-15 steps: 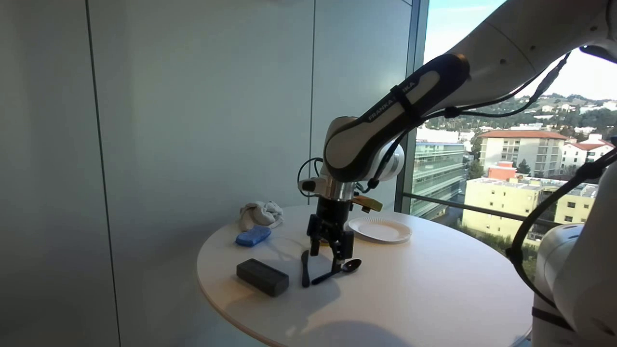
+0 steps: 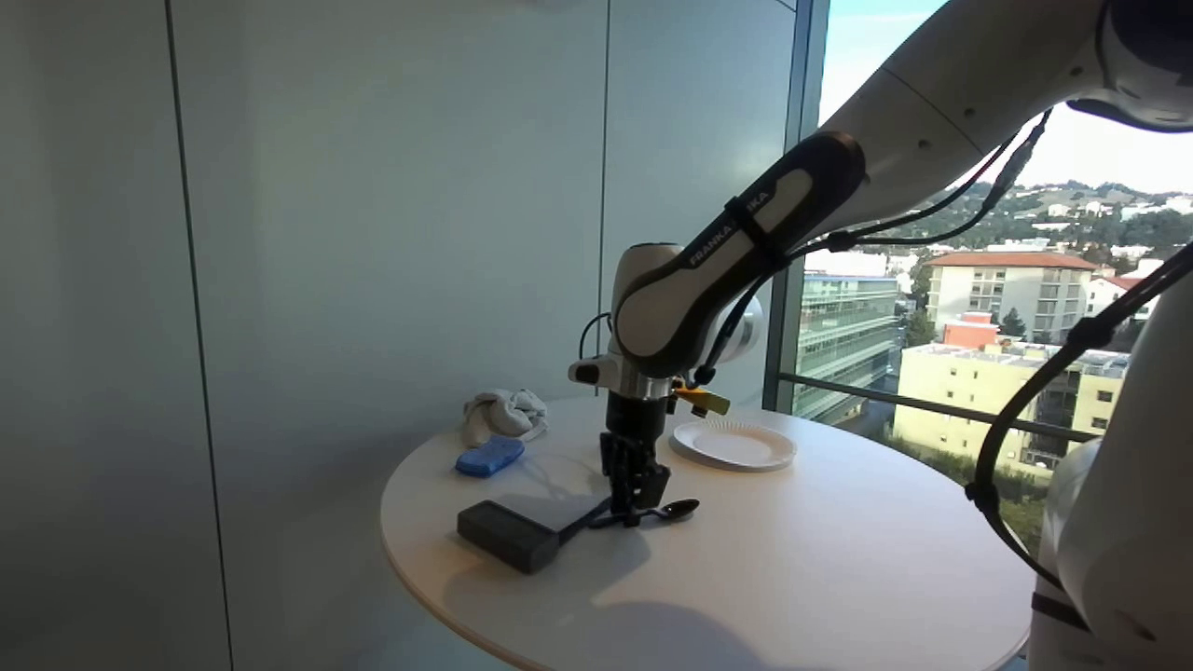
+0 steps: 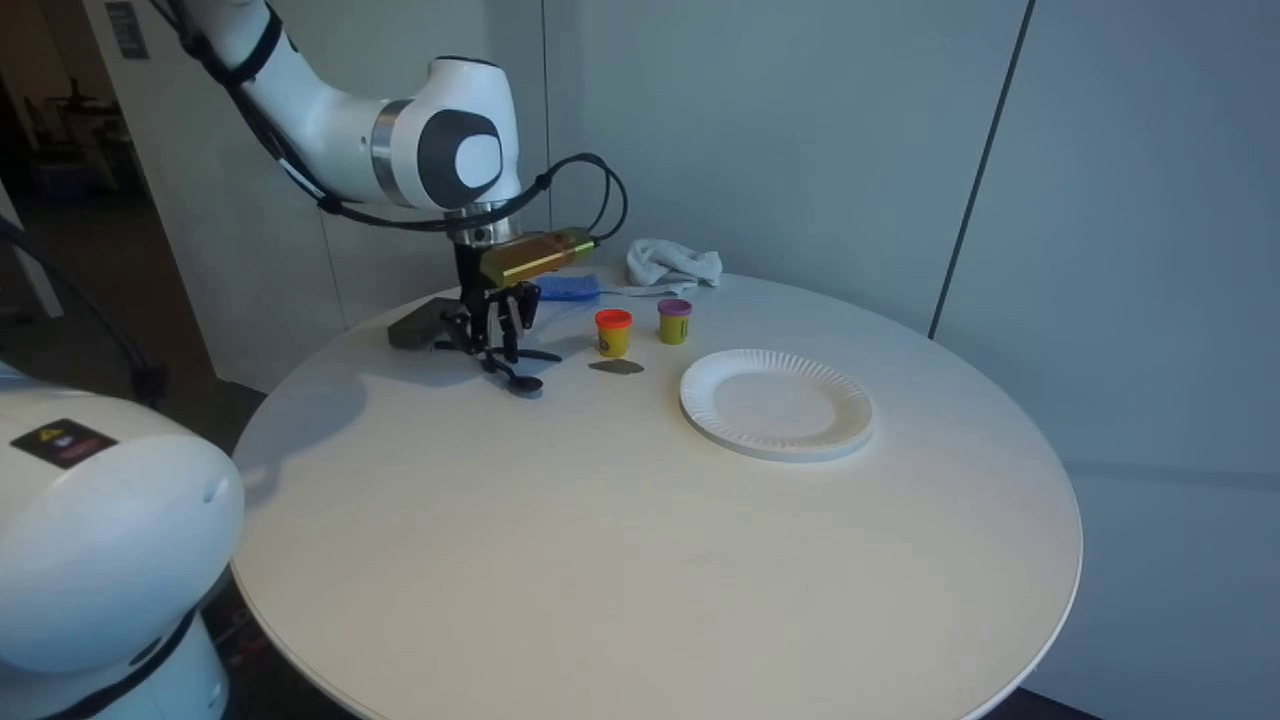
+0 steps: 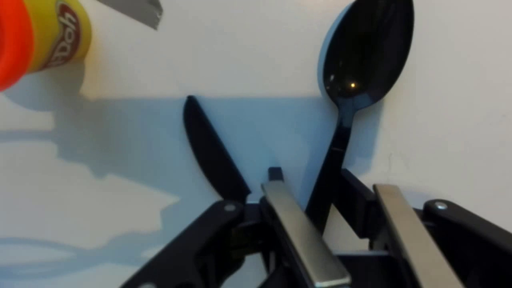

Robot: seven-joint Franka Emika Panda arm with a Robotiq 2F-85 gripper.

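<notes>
A black spoon (image 4: pixel 368 53) lies on the table, its handle running down between the fingers of my gripper. A gap shows to the left of the handle, while the right finger (image 4: pixel 356 185) is close against it or touching; which cannot be told. Left of the fingers is a black knife (image 4: pixel 211 151), its lower part hidden behind the gripper. In exterior view 1 the gripper (image 2: pixel 629 514) is low at the tabletop, over the spoon's handle. The spoon's bowl (image 3: pixel 524 385) shows in exterior view 2 in front of the fingers.
A dark block (image 2: pixel 509 535) sits close by the knife. Two small tubs, one red-lidded (image 3: pixel 613 336) and one purple-lidded (image 3: pixel 674 324), stand near a grey flat piece (image 3: pixel 617 366). A white plate (image 3: pixel 777 406), blue sponge (image 2: pixel 489 455) and cloth (image 2: pixel 505 416) lie farther off. The front table is clear.
My gripper has moved left in exterior view 1, its fingers closer together. The knife has swung round towards the block, and the spoon's handle has turned, its bowl staying near the same spot.
</notes>
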